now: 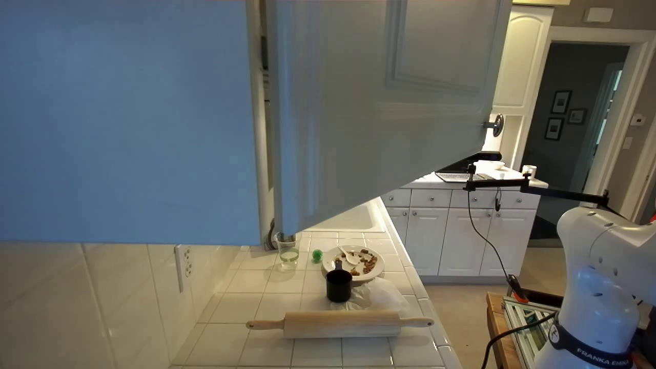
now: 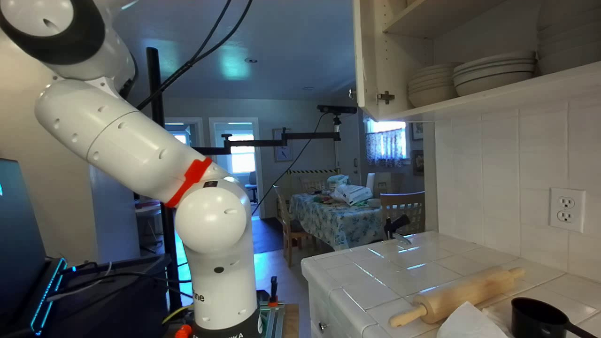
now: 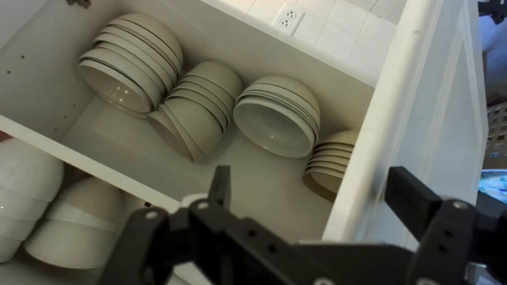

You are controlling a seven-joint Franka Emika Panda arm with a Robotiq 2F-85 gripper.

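The white cabinet door [image 1: 381, 123] stands part way open in exterior view 1, its round knob [image 1: 497, 125] at the free edge. In the wrist view, my gripper is open, with its fingers [image 3: 412, 202] spread wide. The door's edge [image 3: 380, 128] runs through the space between them from this viewpoint; contact cannot be made out. Past the fingers, stacks of bowls [image 3: 278, 116] line the cabinet shelf [image 3: 157, 147]. Both exterior views leave the gripper out of sight, and exterior view 2 shows the raised arm [image 2: 135, 149].
On the tiled counter [image 1: 270, 304] lie a rolling pin [image 1: 341, 324], a black cup [image 1: 339, 286], a plate of food pieces [image 1: 375, 270] and a glass [image 1: 287, 252]. Another shelf level holds more white bowls [image 3: 76, 228]. Shelf space in front of the bowls is clear.
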